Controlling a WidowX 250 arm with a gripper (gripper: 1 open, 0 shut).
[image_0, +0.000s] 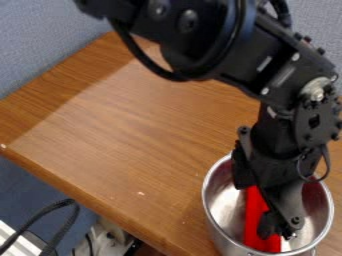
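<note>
A silver metal pot (215, 205) stands at the lower right of the wooden table, with a red elongated object (257, 225) lying inside it. My black gripper (262, 195) is down in the pot over the red object and partly covers it. The fingers are open, as far as they show; their tips are partly hidden against the dark wrist.
The wooden table (114, 120) is bare to the left and behind the pot. Cables and white hardware lie below the table's edge at the lower left. A grey padded wall runs along the back.
</note>
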